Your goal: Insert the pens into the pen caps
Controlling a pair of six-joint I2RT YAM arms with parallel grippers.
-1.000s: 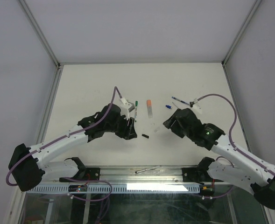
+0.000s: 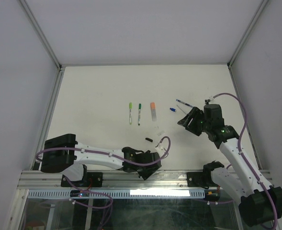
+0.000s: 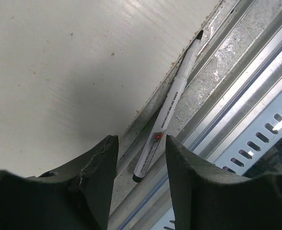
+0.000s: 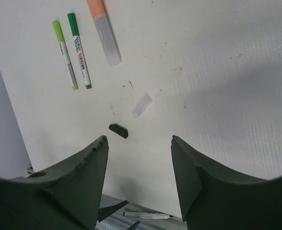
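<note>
My left gripper is open at the table's front edge, over a white pen [image 3: 170, 108] with black ends lying in the metal channel between its fingers. My right gripper stands open above the right half of the table. In the right wrist view lie a black cap [image 4: 118, 131], a clear cap [image 4: 142, 105], an orange-topped clear piece [image 4: 106, 36], a light green pen [image 4: 64, 53] and a dark green pen [image 4: 79, 50]. A blue cap [image 2: 173, 109] and a blue pen [image 2: 184, 103] lie at the back right.
The table's left third is clear. A metal rail and perforated strip [image 3: 260, 136] run along the front edge. Walls stand at the back and both sides.
My left gripper has moved from the table's middle down to the front edge over the white pen. My right gripper has drawn back to the right.
</note>
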